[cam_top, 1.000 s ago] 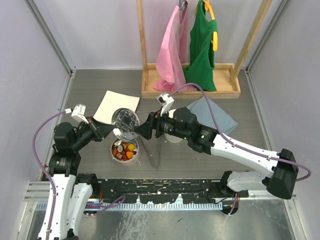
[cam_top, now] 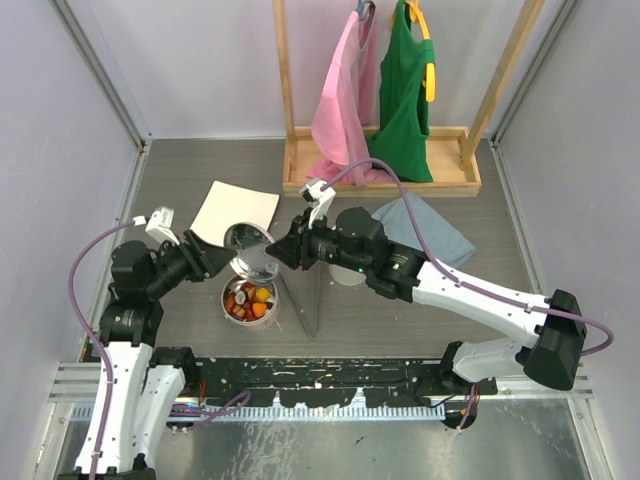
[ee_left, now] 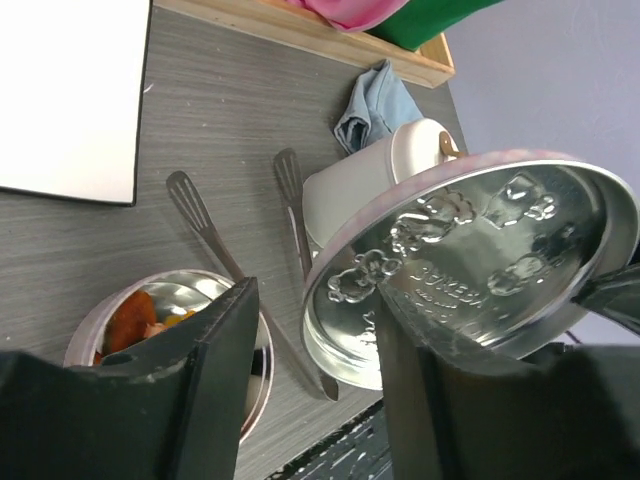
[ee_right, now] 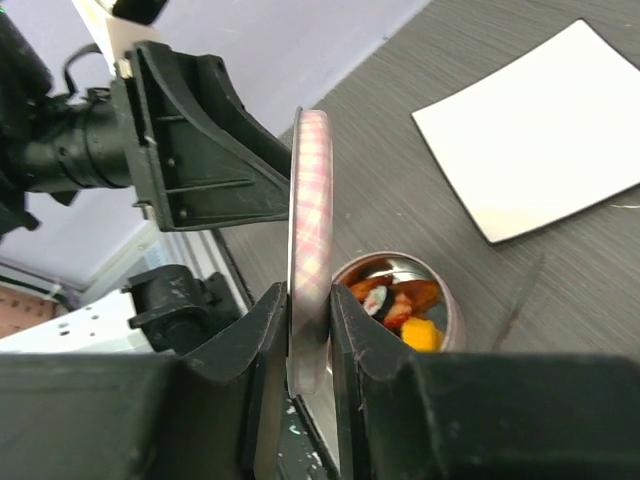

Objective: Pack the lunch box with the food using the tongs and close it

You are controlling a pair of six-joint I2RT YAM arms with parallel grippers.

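Note:
In the top view a metal lid is held upright above the lunch box, which holds pieces of food. My right gripper is shut on the lid's rim; the right wrist view shows the pink-checked rim between its fingers. My left gripper is at the lid's left, its fingers apart; in the left wrist view the lid is just beyond them, seen from its shiny inside.
Two utensils lie beside the box, near a white container. A white board lies behind, with a blue cloth right and a wooden rack with garments at the back.
My right gripper has moved slightly onto the lid and shut on its rim. My left gripper has shifted slightly right and is now open, off the rim.

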